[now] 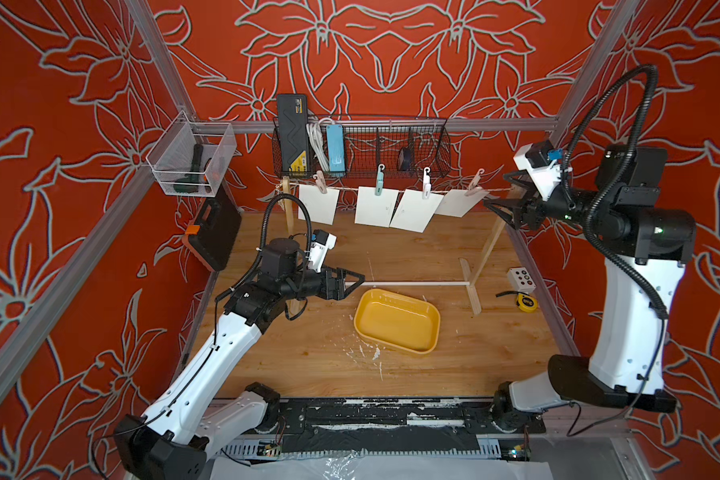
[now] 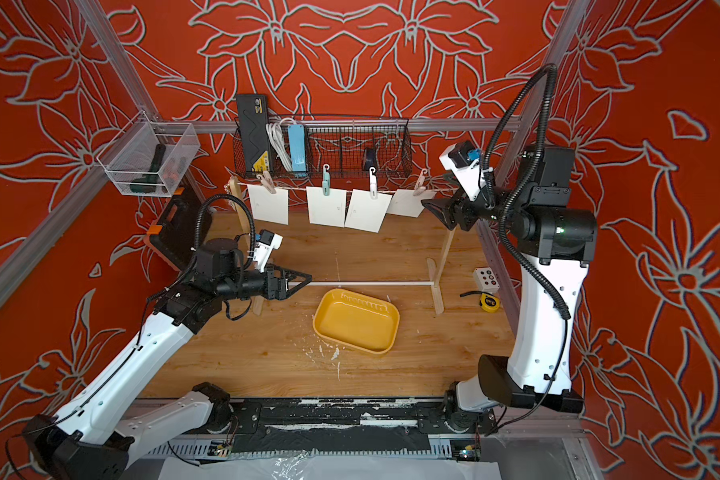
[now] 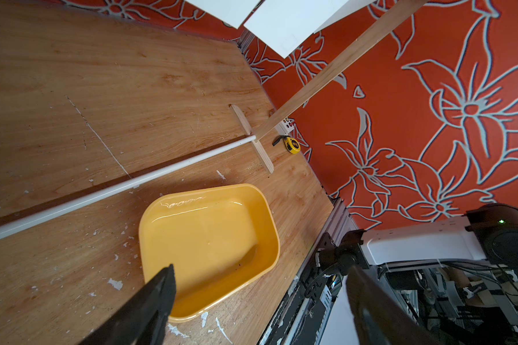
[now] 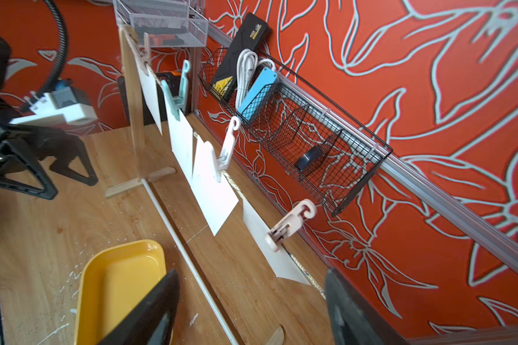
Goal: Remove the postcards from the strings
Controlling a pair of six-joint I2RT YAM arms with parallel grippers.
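Four white postcards hang from a string by clothespins: leftmost point(image 1: 317, 206), a middle pair point(image 1: 373, 209), and rightmost point(image 1: 461, 205). The rightmost clip point(image 4: 287, 224) is pink in the right wrist view. My left gripper point(image 1: 352, 284) stands open and empty low at the left, below the cards, beside the yellow tray. My right gripper point(image 1: 500, 209) is at the string's right end, apart from the rightmost card, its fingers spread with nothing between them.
The yellow tray point(image 1: 396, 340) lies front centre. The wooden frame point(image 1: 483, 260) carries the string. A wire basket point(image 1: 392, 148), clear bin point(image 1: 164, 172), black case point(image 1: 220, 240), power strip point(image 1: 521, 280) and tape measure point(image 1: 525, 302) surround the workspace.
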